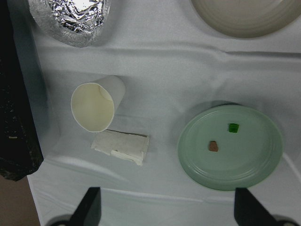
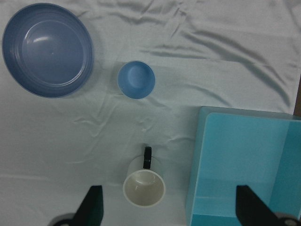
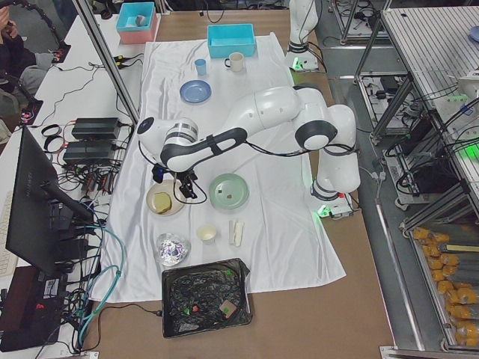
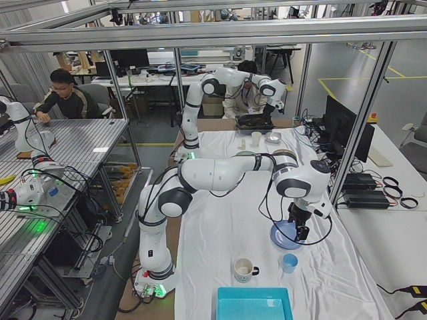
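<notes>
My left gripper (image 3: pixel 187 187) hangs high over the near end of the white cloth, open and empty. Below it in the left wrist view are a green plate (image 1: pixel 230 165) with two small pieces, a beige plate (image 1: pixel 244 26), a foil-lined bowl (image 1: pixel 70 19), a pale cup (image 1: pixel 115 89) and a folded white item (image 1: pixel 122 146). My right gripper (image 4: pixel 300 227) is open and empty at the cloth's other end. Under it in the right wrist view lie a blue plate (image 2: pixel 47 49), blue cup (image 2: pixel 136 80), white mug (image 2: pixel 143 186) and cyan bin (image 2: pixel 235 155).
A black-lined tray (image 3: pixel 206 325) sits at the cloth's near edge. A monitor (image 3: pixel 34 202), cables and black boxes crowd the side table. The middle of the cloth is fairly clear.
</notes>
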